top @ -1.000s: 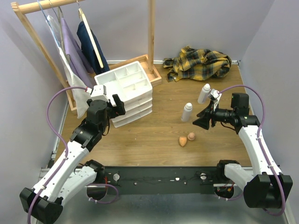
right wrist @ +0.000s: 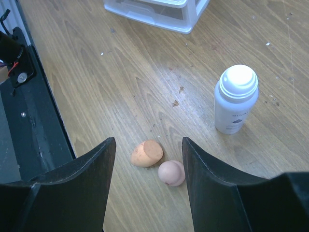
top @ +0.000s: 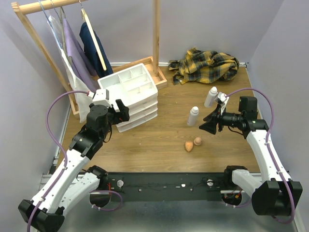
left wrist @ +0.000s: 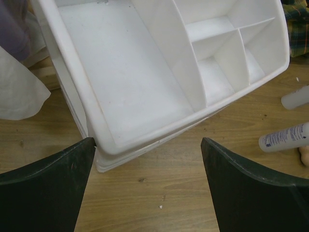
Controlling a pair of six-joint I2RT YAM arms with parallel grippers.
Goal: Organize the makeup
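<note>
A white drawer organizer (top: 136, 107) stands at the back left, its top tray divided into empty compartments (left wrist: 125, 63). By its front left corner is my left gripper (top: 121, 111), open, with no object between its fingers. Two white bottles, a nearer one (top: 193, 116) and a farther one (top: 211, 96), stand upright right of centre. In front of them lie two makeup sponges, an orange one (right wrist: 147, 153) and a pinkish round one (right wrist: 171, 173). My right gripper (top: 208, 127) hovers just right of the nearer bottle, partly open and empty; in its wrist view both sponges appear between the fingers, below them on the table.
Clothes (top: 84, 53) hang from a wooden rack at the left, behind the organizer. A yellow and dark plaid cloth (top: 205, 66) lies crumpled at the back right. Bare tabletop (top: 145, 150) stretches between the organizer and the sponges.
My left arm has shifted very slightly near the organizer's corner. The right arm, bottles, sponges and organizer look the same.
</note>
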